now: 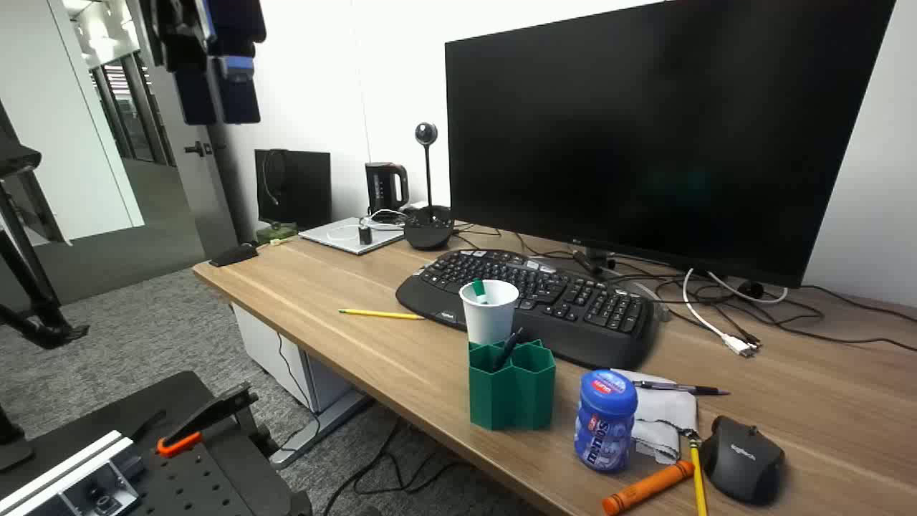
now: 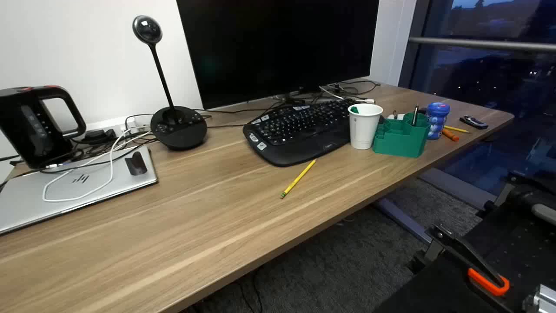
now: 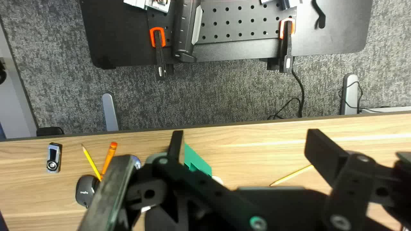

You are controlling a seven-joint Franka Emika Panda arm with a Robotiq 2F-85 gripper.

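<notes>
High above the desk, my gripper stands open in the wrist view, its two fingers wide apart with nothing between them. Part of it [image 1: 219, 99] shows at the top left of exterior view 1; exterior view 2 does not include it. On the desk a white paper cup [image 1: 489, 317] with a green-capped marker inside stands right beside a green pen holder [image 1: 512, 395]. A dark pen sticks up from the holder. One yellow pencil [image 2: 298, 179] lies alone in front of the keyboard. In the wrist view, my gripper hides most of the holder and cup.
Around the holder are a blue gum jar [image 1: 606, 421], an orange marker [image 1: 646, 489], a grey cloth [image 1: 662, 413] with a pen, a second pencil [image 3: 91, 161] and a mouse [image 1: 741, 460]. Behind lie the keyboard [image 2: 307, 133] and monitor [image 1: 653, 146]. The desk's front left is clear.
</notes>
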